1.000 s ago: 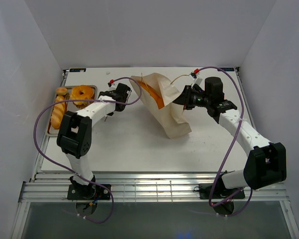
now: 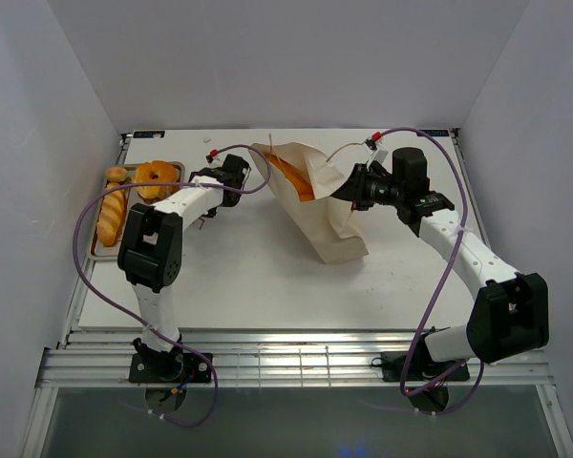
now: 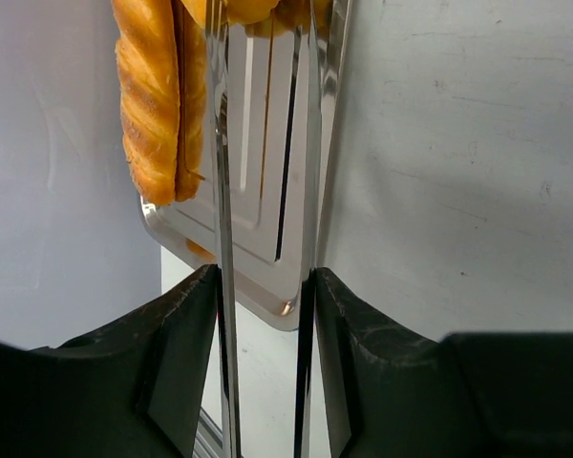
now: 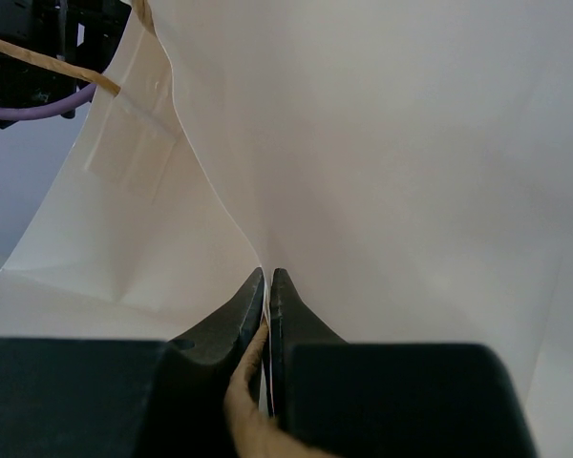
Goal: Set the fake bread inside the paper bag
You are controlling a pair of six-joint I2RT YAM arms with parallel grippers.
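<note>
A white paper bag (image 2: 320,224) leans open at the middle, orange showing inside its mouth. My right gripper (image 2: 358,191) is shut on the bag's edge; in the right wrist view its fingertips (image 4: 253,286) pinch the paper. A tray (image 3: 263,286) at the left holds fake bread: a loaf (image 2: 110,215), a ring bread (image 2: 158,172) and a small roll (image 2: 116,174). In the left wrist view my left gripper holds metal tongs above the tray, their long arms reaching toward the yellow bread at the frame's top edge. From above, it hangs just right of the tray.
Purple cables loop over both arms. The table (image 2: 239,277) is clear between the tray and the bag and along the front. Walls close in at left, right and back.
My left arm has shifted slightly to the right. My right gripper and the bag are practically unchanged.
</note>
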